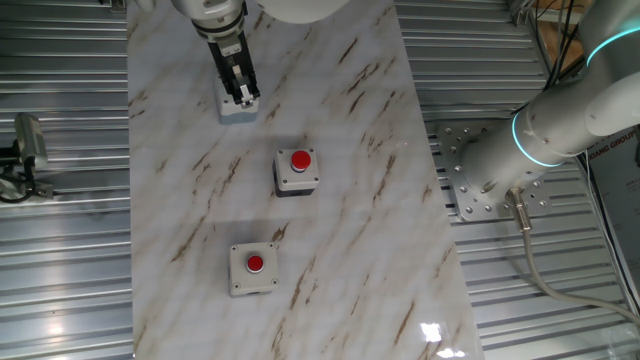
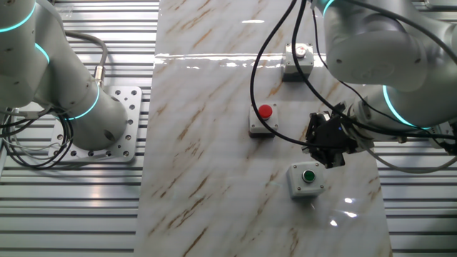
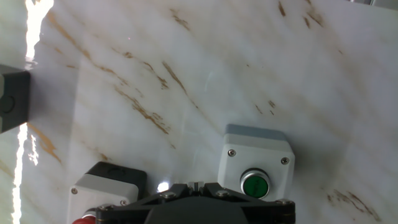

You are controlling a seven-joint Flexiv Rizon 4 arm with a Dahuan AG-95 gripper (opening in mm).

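Note:
A white box with a green button [image 3: 255, 185] sits on the marble-patterned table, above the right half of my gripper in the wrist view. The fingers are drawn together, with nothing visible between them. In exterior view 1 the gripper [image 1: 245, 97] covers much of the green-button box [image 1: 237, 116], hiding its button. Exterior view 2 shows that box [image 2: 305, 180] uncovered, close beside the gripper. A red-button box [image 1: 296, 172] stands mid-table. Another box with a red button [image 1: 254, 269] is farther toward the bottom of that view.
Black cables [image 2: 254, 93] loop across exterior view 2, in front of the table. My own arm's mounted base [image 1: 498, 165] stands beyond the tabletop's right edge in exterior view 1. Bare marble surface [image 1: 370, 250] lies right of the boxes.

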